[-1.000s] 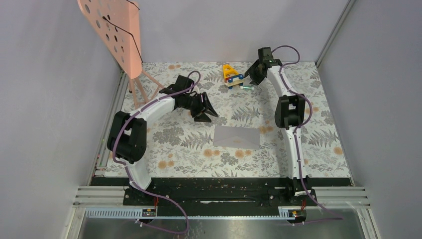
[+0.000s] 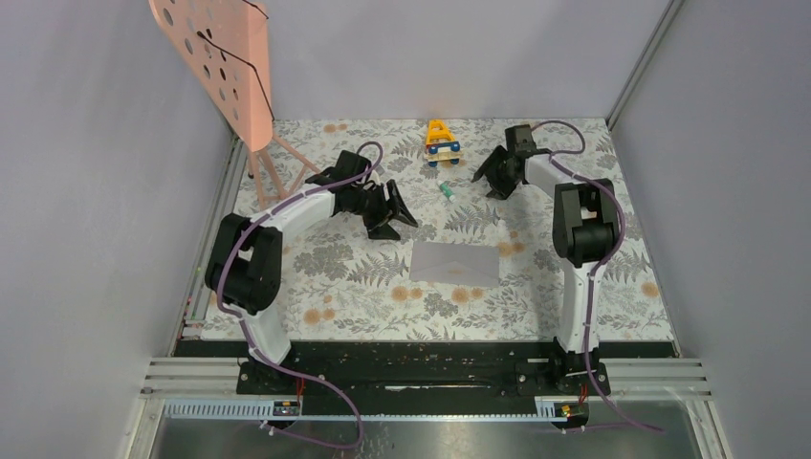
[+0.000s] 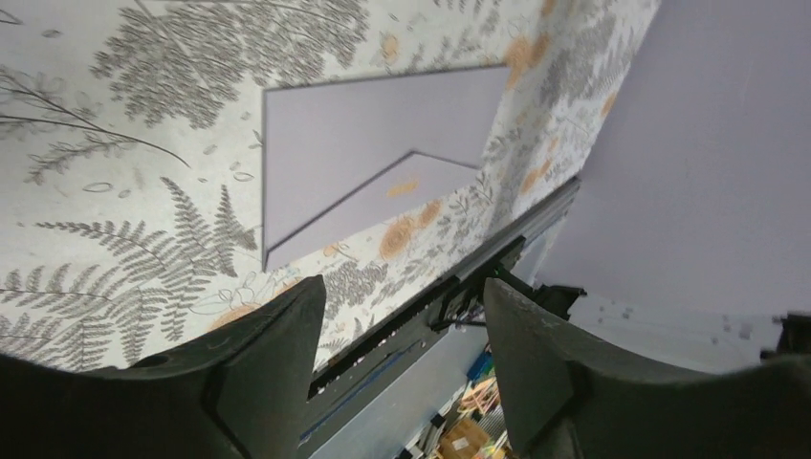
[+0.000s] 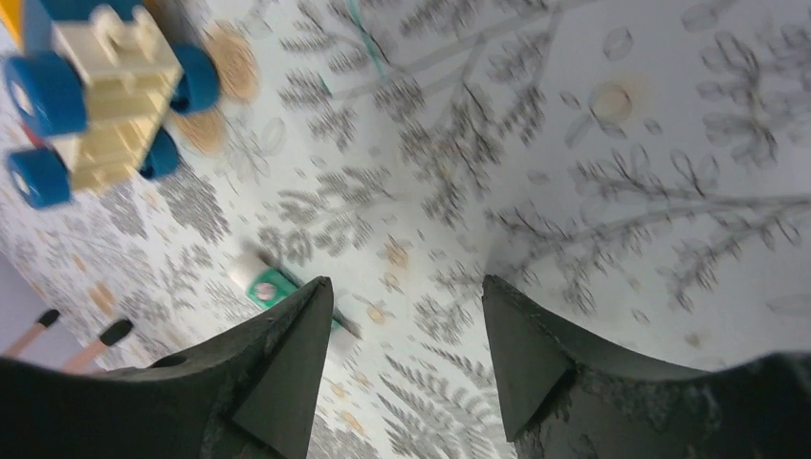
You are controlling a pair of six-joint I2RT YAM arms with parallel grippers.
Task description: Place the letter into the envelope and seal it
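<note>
A flat grey-lilac envelope lies on the patterned surface at front centre, with a triangular flap edge and a small orange mark. No separate letter can be made out. My left gripper is open above the surface, up and left of the envelope in the top view, empty. My right gripper is open, low over the back right, with nothing between its fingers. A small green tube with a white end lies just left of it.
A yellow toy with blue wheels sits at the back centre. A pink perforated board on a stand rises at the back left. The surface around the envelope and at the right front is clear.
My right arm has moved toward the front and right. The green tube has shifted left and forward and turned, and the toy has straightened slightly. The left arm is almost unchanged.
</note>
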